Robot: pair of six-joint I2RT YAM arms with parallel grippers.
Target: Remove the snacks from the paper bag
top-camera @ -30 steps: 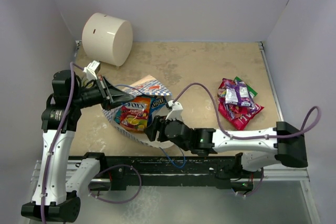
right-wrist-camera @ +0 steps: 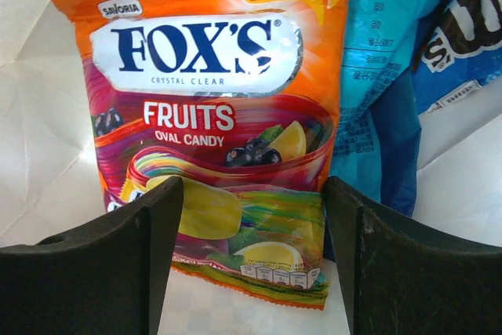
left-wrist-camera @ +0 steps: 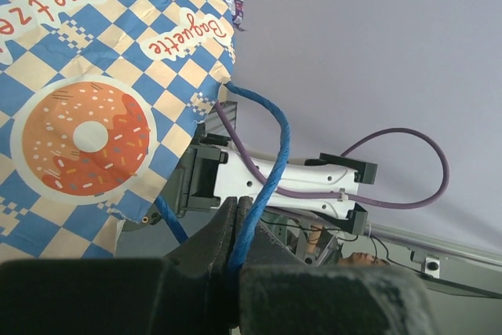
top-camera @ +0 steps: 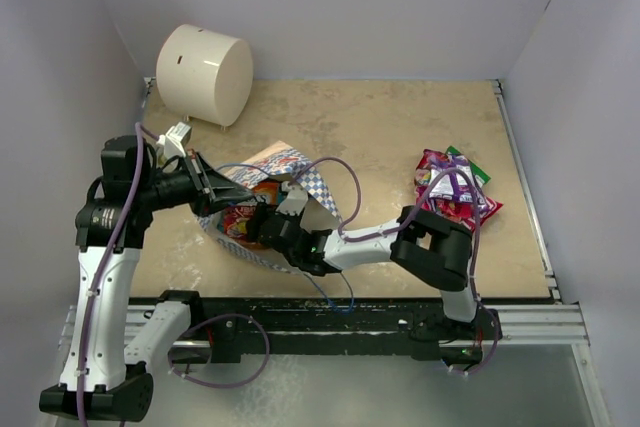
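Observation:
The blue-and-white checked paper bag (top-camera: 318,187) lies tipped with its mouth toward my right arm; its printed side (left-wrist-camera: 118,60) fills the upper left of the left wrist view. My left gripper is shut on the bag's blue cord handle (left-wrist-camera: 271,170). Inside the bag, the right wrist view shows an orange-and-red Fox's candy pack (right-wrist-camera: 208,127), with a light-blue pack (right-wrist-camera: 376,60) and a dark-blue pack (right-wrist-camera: 471,37) beside it. My right gripper is open, its fingers standing apart over the lower part of the Fox's pack, which shows between them.
Several snack packs, red, purple and green, form a pile (top-camera: 455,187) on the right of the table (top-camera: 350,112). A white cylinder (top-camera: 205,75) stands at the back left. The table's back middle is clear.
My right gripper has moved left and into the bag's mouth, now covering much of the Fox's pack from above. The left arm has stayed almost still.

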